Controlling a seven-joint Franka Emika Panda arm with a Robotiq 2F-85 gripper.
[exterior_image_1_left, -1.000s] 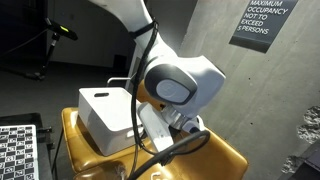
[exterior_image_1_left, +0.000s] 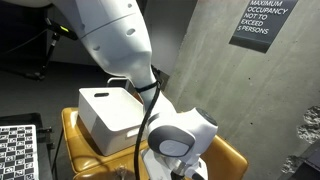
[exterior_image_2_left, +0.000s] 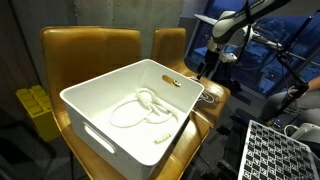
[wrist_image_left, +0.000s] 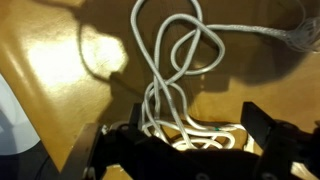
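A tangled white rope (wrist_image_left: 175, 75) lies on the tan leather seat in the wrist view, its frayed end (wrist_image_left: 303, 38) toward the upper right. My gripper is open, its dark fingers on either side of the rope's bunched strands. Nothing is visibly clasped. In exterior view 2 the gripper (exterior_image_2_left: 203, 72) is low over the far seat, with the rope (exterior_image_2_left: 208, 97) near it. The arm's white wrist (exterior_image_1_left: 182, 138) hides the fingers in exterior view 1. A white box (exterior_image_2_left: 130, 110) stands on a nearer seat, with another length of white rope (exterior_image_2_left: 140, 108) inside.
Brown chair backs (exterior_image_2_left: 100, 48) rise behind the box. The box's wall (exterior_image_1_left: 112, 112) stands close to the arm. A dark tablet arm with a white grid (exterior_image_2_left: 270, 150) is at the front right, and yellow blocks (exterior_image_2_left: 38, 115) stand at left.
The arm has come down toward the seat, and its wrist has turned. The box looks unmoved.
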